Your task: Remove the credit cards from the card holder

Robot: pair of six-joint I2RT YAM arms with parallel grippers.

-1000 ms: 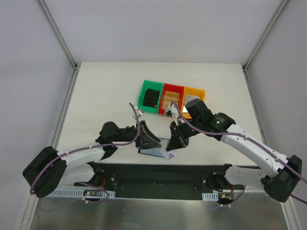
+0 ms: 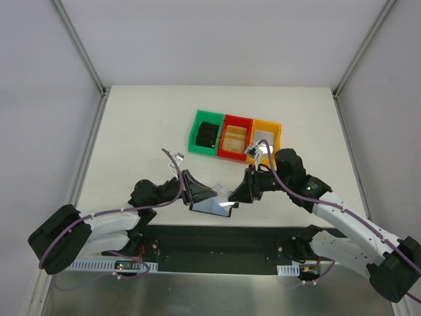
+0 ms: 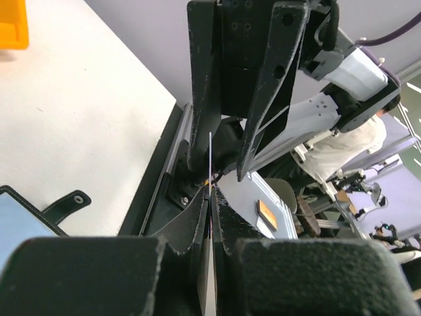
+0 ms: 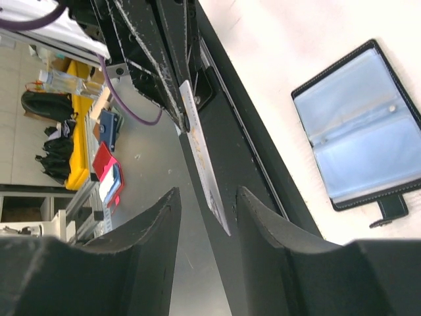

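Observation:
A thin white card hangs in the air, held in my left gripper (image 2: 214,193), which is shut on it; in the left wrist view it shows edge-on as a thin line rising from the fingertips. My right gripper (image 2: 233,196) is open beside the card, its two fingers apart with the card's far end between or just beyond them. The card holder (image 4: 355,122), a dark-edged wallet with pale blue inside and a snap strap, lies spread open on the table below.
Green (image 2: 195,128), red (image 2: 231,154) and orange (image 2: 275,131) bins stand behind the grippers. The table (image 2: 138,118) is clear at the back left. Its front edge and a dark gap lie just below.
Both grippers have shifted: the left a little leftward and the right to the right and up in the top view, with the card still between them.

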